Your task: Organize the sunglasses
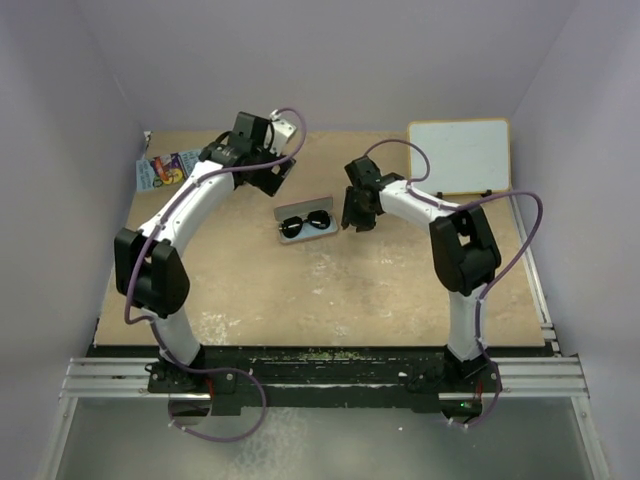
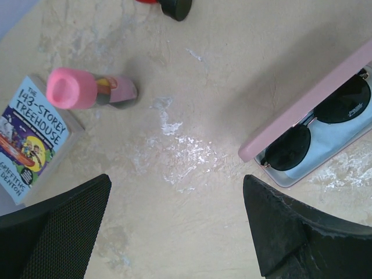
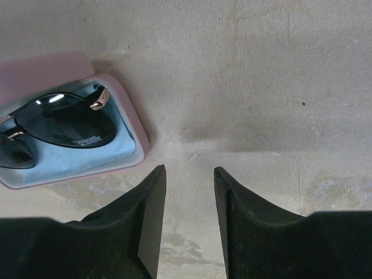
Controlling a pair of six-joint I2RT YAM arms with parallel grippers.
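Black sunglasses (image 1: 306,223) lie in a light blue lined case (image 1: 308,233) at the table's middle, its pink-edged lid (image 3: 38,72) along the back side. My left gripper is open and empty, high to the case's upper left in the top view, with the case at the right in its wrist view. My right gripper stands just right of the case's end, low over bare table, part open with nothing between its fingers.
A pink bottle (image 2: 87,88), a red and black object (image 2: 174,6) and a book (image 2: 29,139) are at the back left. A white board (image 1: 459,155) lies back right. The front of the table is clear.
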